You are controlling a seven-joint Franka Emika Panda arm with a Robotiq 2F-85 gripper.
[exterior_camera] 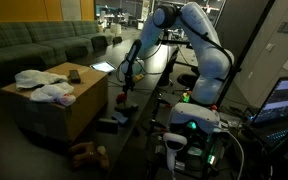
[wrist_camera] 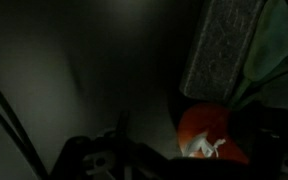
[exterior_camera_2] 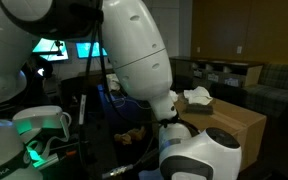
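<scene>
My gripper (exterior_camera: 125, 90) hangs low over the dark table, beside the brown box, with its fingers open. A small red-orange thing (exterior_camera: 121, 98) lies just below it. In the wrist view, this rounded red-orange thing (wrist_camera: 202, 122) with a white mark appears near the gripper, between its dark fingers. Its lower part is hidden, and I cannot tell whether the fingers touch it. Ahead of it lie a grey, rough-faced block (wrist_camera: 216, 55) and a green thing (wrist_camera: 275, 42). In the second exterior view the arm and its housing hide the fingertips.
A brown box (exterior_camera: 72, 118) stands close to the arm's left, with white crumpled cloth (exterior_camera: 39, 78) on top. Several small items, including a bluish one (exterior_camera: 119, 117), lie nearer on the table. A brown object (exterior_camera: 89, 154) sits at the front. Dark bare surface shows left in the wrist view.
</scene>
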